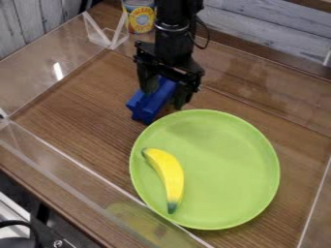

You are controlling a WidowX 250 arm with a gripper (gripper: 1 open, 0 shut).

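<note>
My black gripper (165,79) is over a blue block (147,105) at the centre of the camera view, its fingers open and reaching down around the block's upper part; whether they touch it is unclear. The block lies on the wooden surface just above a large green plate (204,191). On the plate's left part lies a yellow banana (167,175).
A yellow-labelled can (141,16) stands at the back left. Clear plastic walls border the wooden area (72,121). Bare wood lies left of the block and to the upper right of the plate.
</note>
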